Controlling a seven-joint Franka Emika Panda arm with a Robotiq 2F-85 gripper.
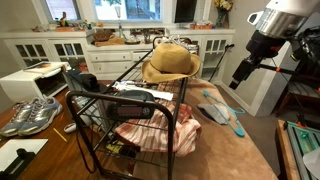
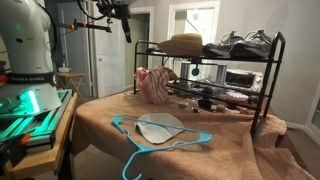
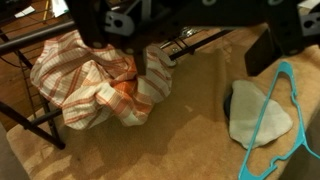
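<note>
My gripper hangs in the air to the right of the black wire rack. The wrist view shows the dark fingers spread wide apart, with nothing between them. Below is a brown towel draped over a table, where a red-and-white checked cloth lies bunched at the rack's side. A light blue hanger rests on the covering beside a pale flat item, which looks like a cap or cloth. On top of the rack sits a tan hat.
Grey shoes stand at one end of the rack's top in the second exterior view. A white toaster oven is on the wooden surface at left. The brown covering is bare towards the front.
</note>
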